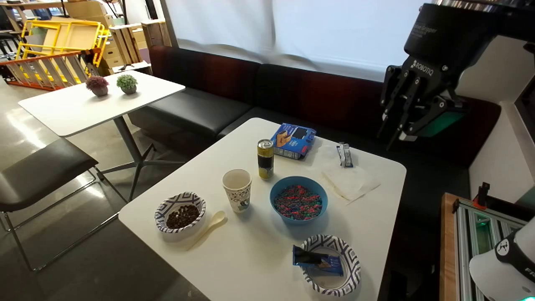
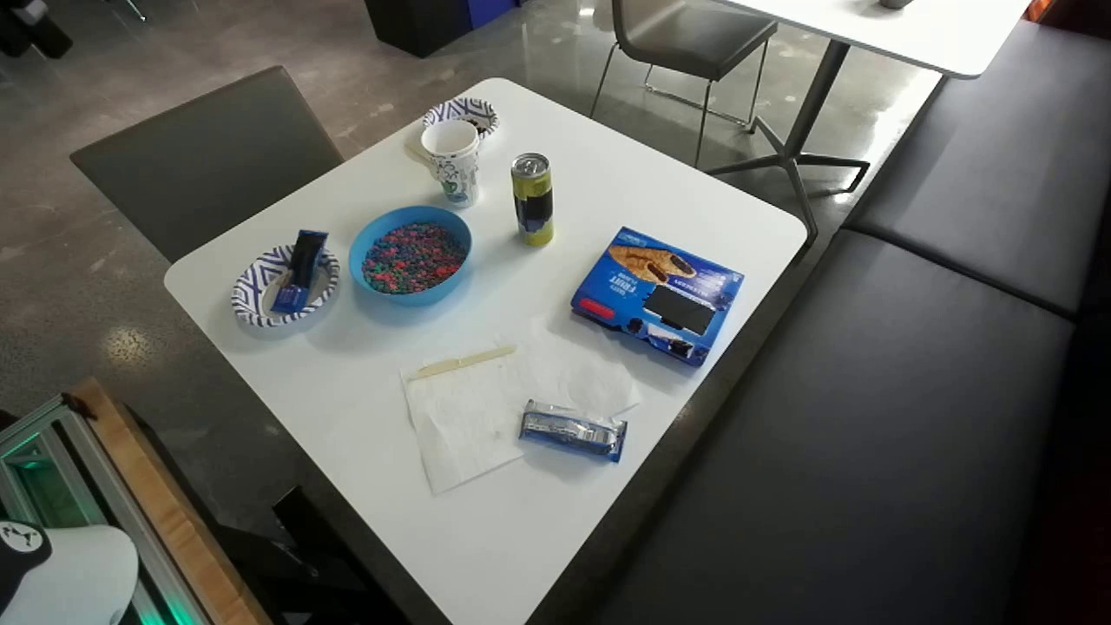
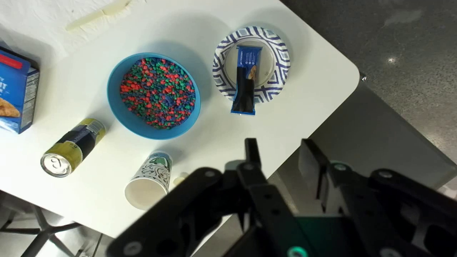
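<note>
High above the table's right side hangs my gripper (image 1: 393, 138), clear of everything on it. Its two fingers stand apart in the wrist view, with only tabletop edge and floor showing between them, so it is open and empty. A blue-wrapped bar (image 3: 246, 81) lies across a patterned paper bowl (image 3: 280, 70), one end over the rim. Beside it sits a blue bowl (image 3: 112, 92) filled with red, green and blue bits. A paper cup (image 3: 147, 182) and a yellow-and-black can (image 3: 81, 141) stand nearby. A second wrapped bar (image 2: 573, 430) rests by a napkin (image 2: 458, 427).
A blue snack box (image 1: 293, 141) lies at the table's back edge. Another patterned bowl (image 1: 163, 203) holds dark brown bits, with a pale spoon (image 1: 208, 228) next to it. A black bench (image 2: 864, 437) runs along one side. The table's front right corner holds the patterned bowl with the wrapped bar.
</note>
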